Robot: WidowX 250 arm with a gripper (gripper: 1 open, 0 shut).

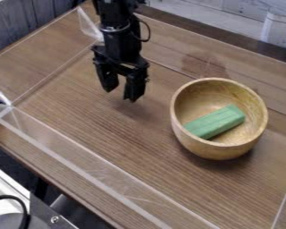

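Note:
My black gripper (121, 80) hangs over the wooden table (86, 152) in the upper middle of the view, open, with nothing seen between its fingers. To its right sits a wooden bowl (217, 100) holding a green block (216, 121), which lies tilted across the bowl's inside. The gripper is apart from the bowl, to its left and farther back.
Bare table fills the left and front. A pale, partly transparent object stands at the back left behind the arm. A white panel (271, 22) borders the back right. A black cable and metal parts lie at the lower left edge.

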